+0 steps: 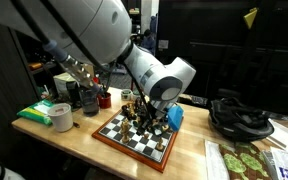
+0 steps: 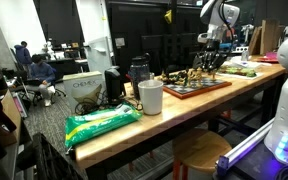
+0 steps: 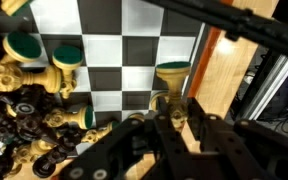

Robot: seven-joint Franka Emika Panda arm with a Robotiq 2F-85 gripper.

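In the wrist view, my gripper is shut on a light wooden chess piece point(image 3: 172, 84), whose green felt base faces up the frame. Beneath lies the black-and-white chessboard point(image 3: 106, 48) with its brown border. Exterior view 1 has the gripper point(image 1: 152, 118) over the right part of the board point(image 1: 106, 133); the held piece is hard to make out there. Dark chess pieces point(image 3: 29, 100) crowd the left of the wrist view, with light ones point(image 3: 67, 58) among them, some lying on their sides. Another light piece point(image 1: 160, 143) stands near the board's front right.
A white container point(image 1: 61, 117), a green bag point(image 1: 34, 110) and a red cup point(image 1: 104, 99) stand left of the board. To its right are a black bag point(image 1: 242, 118) and printed sheets point(image 1: 246, 160). Bare table point(image 1: 189, 155) shows between board and sheets.
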